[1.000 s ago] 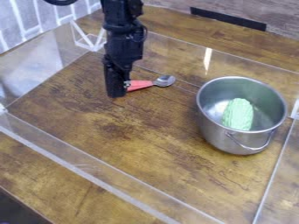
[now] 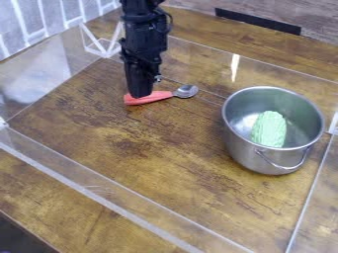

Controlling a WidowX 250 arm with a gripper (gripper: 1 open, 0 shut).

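My black gripper (image 2: pixel 138 91) reaches down from the top of the camera view and is shut, its tip just over the handle of a spoon. The spoon (image 2: pixel 187 92) has a red handle and a metal bowl and lies on the wooden table near the gripper tip. I cannot tell whether the tip touches the handle.
A steel pot (image 2: pixel 264 158) with a pale green object (image 2: pixel 268 131) inside stands on the right. Clear transparent edges border the work area. The wooden table (image 2: pixel 132 173) is bare in the middle and front.
The gripper has shifted up in the view, away from the front, uncovering more of the red handle. The spoon and pot appear unmoved.
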